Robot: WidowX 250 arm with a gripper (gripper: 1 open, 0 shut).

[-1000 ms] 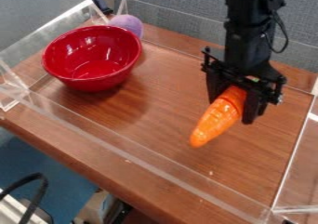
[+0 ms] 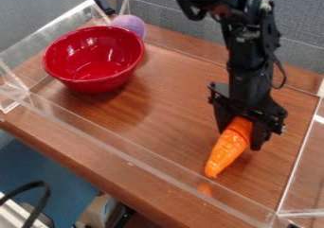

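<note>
My black gripper (image 2: 243,128) hangs at the right of the wooden surface, shut on an orange carrot (image 2: 228,149). The carrot points down and toward the near edge, its upper end hidden by the fingers, its tip low over the surface near the clear front barrier.
A red bowl (image 2: 89,69) sits at the back left, with a purple object (image 2: 129,26) behind it. Clear low walls edge the wooden surface (image 2: 152,118). The middle is bare. A grey wall stands behind.
The gripper and carrot have moved down and toward the near edge, so the carrot's tip is lower in view. The bowl and purple object have stayed in place.
</note>
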